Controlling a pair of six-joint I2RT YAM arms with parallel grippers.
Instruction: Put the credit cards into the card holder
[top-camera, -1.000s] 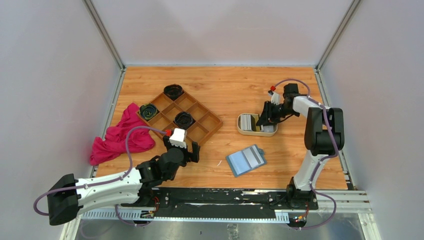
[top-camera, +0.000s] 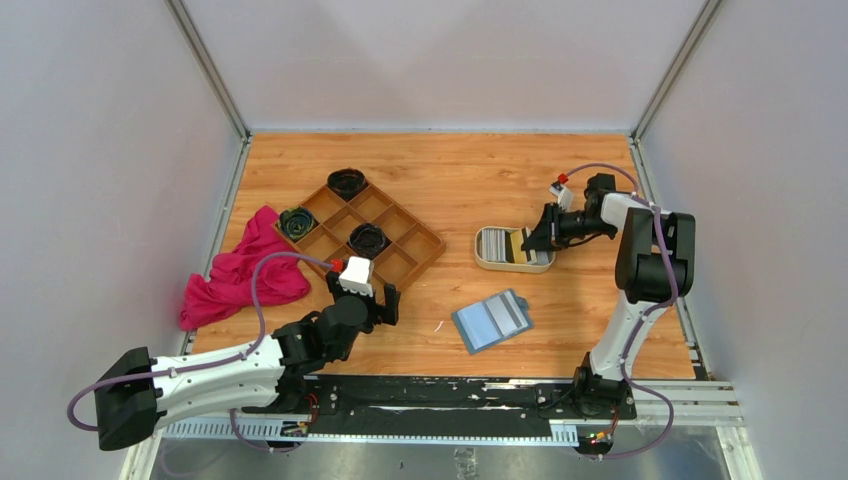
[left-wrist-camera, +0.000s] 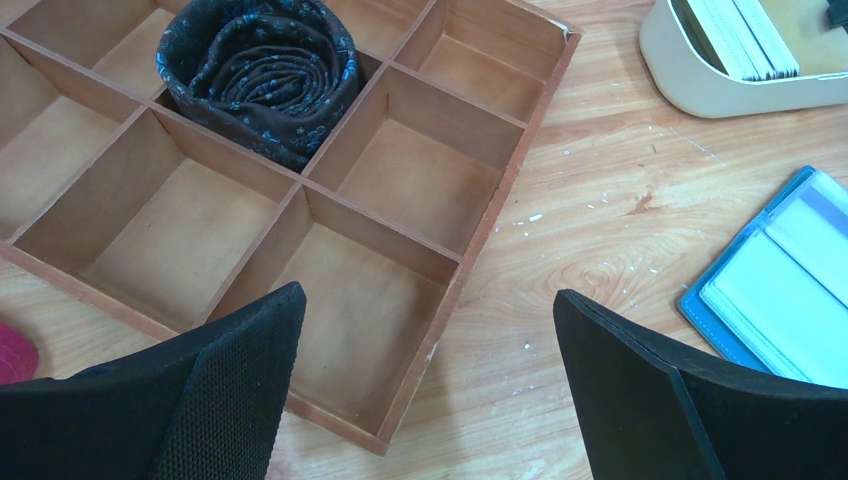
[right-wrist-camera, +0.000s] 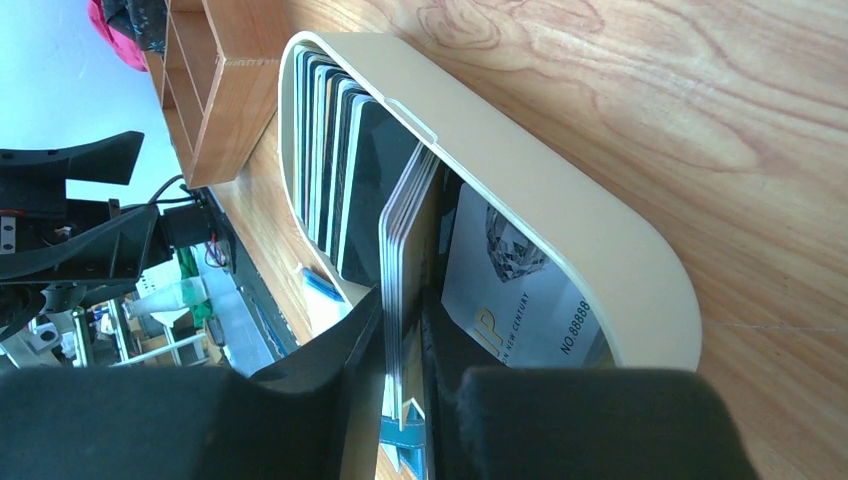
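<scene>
The blue card holder (top-camera: 492, 321) lies open on the table, part of it also visible in the left wrist view. Cards stand in a cream box (right-wrist-camera: 590, 215): a packed row (right-wrist-camera: 345, 150) at one end, and a silver card with a diamond print (right-wrist-camera: 520, 285) leaning at the other. Inside the box, my right gripper has its fingers on either side of a small upright stack of cards (right-wrist-camera: 398, 235). The gap is narrow; whether the fingers grip the stack is unclear. Far from the cards, my left gripper is open and empty.
A wooden compartment tray (top-camera: 412, 232) with several rolled dark cloths stands left of the box. A pink cloth (top-camera: 248, 270) is heaped at far left. Table surface around the card holder is clear.
My right gripper has shifted a little to the right over the box, and more of the yellowish card shows beside it. The left arm, the box and the card holder have stayed put.
</scene>
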